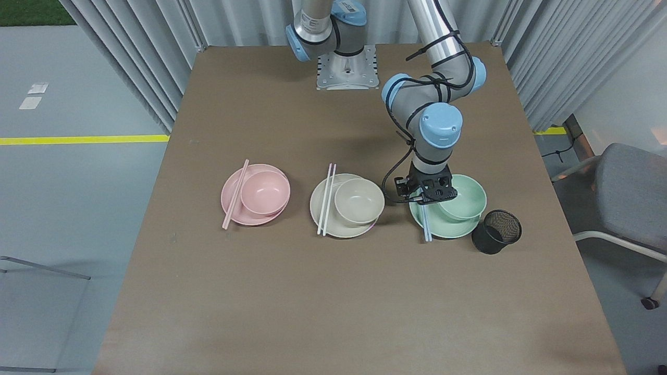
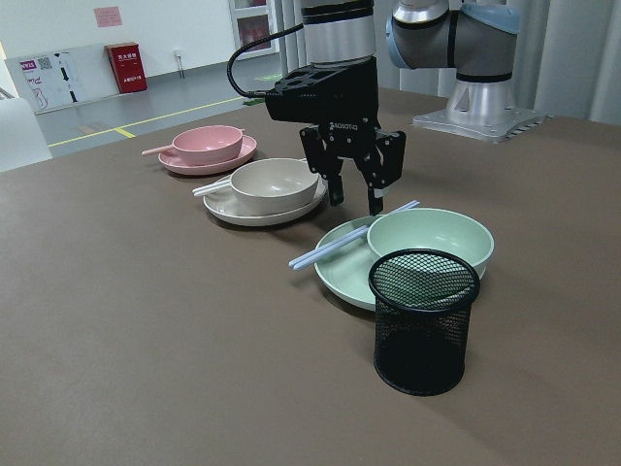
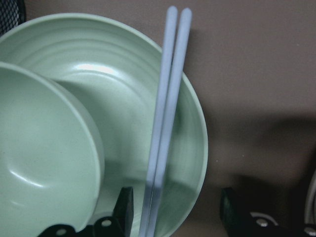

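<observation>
My gripper (image 2: pixel 355 202) hovers open just above light blue chopsticks (image 3: pixel 167 108), which lie across the green plate (image 1: pixel 441 225) beside the green bowl (image 1: pixel 462 194). In the wrist view the two fingers stand either side of the chopsticks, the left one over the plate, the right one over the table's side, with nothing held between them. In the front view the gripper's housing partly hides the far end of the chopsticks.
A black mesh cup (image 1: pixel 496 232) stands beside the green setting. A white setting (image 1: pixel 359 202) and a pink setting (image 1: pixel 264 192), each with chopsticks, sit to the left. The front of the table (image 1: pixel 362 300) is clear.
</observation>
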